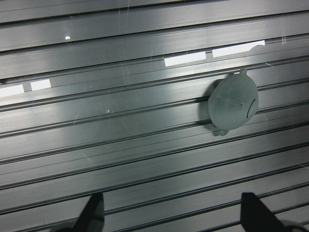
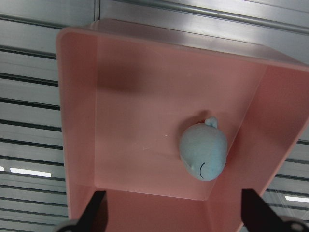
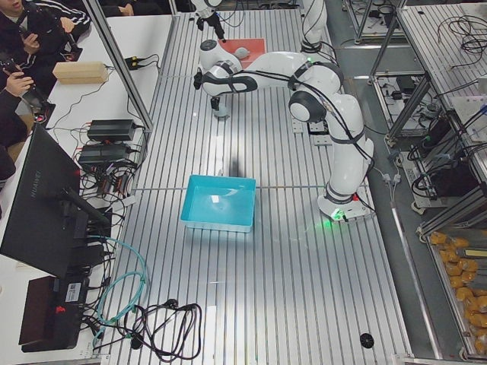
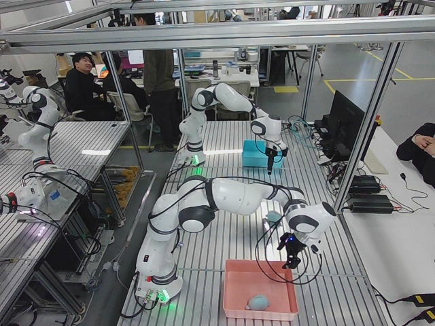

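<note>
A pale blue-green toy (image 1: 233,101) lies on the slatted metal table below my left gripper (image 3: 215,102), whose fingers stand apart in the left wrist view with nothing between them; the toy is off to the upper right there. A second pale blue toy (image 2: 203,150) with a drawn mouth lies inside the pink bin (image 2: 77,96), toward one side. My right gripper (image 4: 292,259) is over that bin, open and empty in the right wrist view.
A cyan bin (image 3: 218,226) stands on the table away from the pink one. A monitor (image 3: 38,199), cables and power supplies line the side. Bare table surrounds the loose toy.
</note>
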